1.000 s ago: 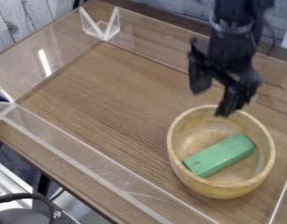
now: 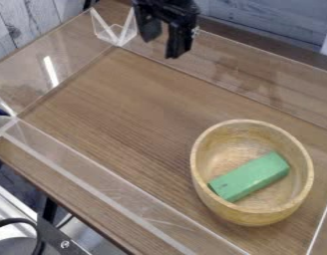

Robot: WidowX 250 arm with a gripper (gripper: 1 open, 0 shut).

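Note:
A round wooden bowl (image 2: 205, 160) stands at the lower right, with a green block (image 2: 249, 177) lying in it. My gripper (image 2: 165, 38) is at the top centre, above the back of the board and well away from the bowl. It is dark and partly cut off by the top edge; its fingers look apart, with nothing visible between them.
The wooden surface (image 2: 107, 115) is clear across the middle and left. Clear plastic pieces lie along the left edge and at the top left. A black cable (image 2: 40, 234) runs at the lower left.
My gripper has moved up and to the left, from above the bowl to the top centre. The green block remains in the bowl.

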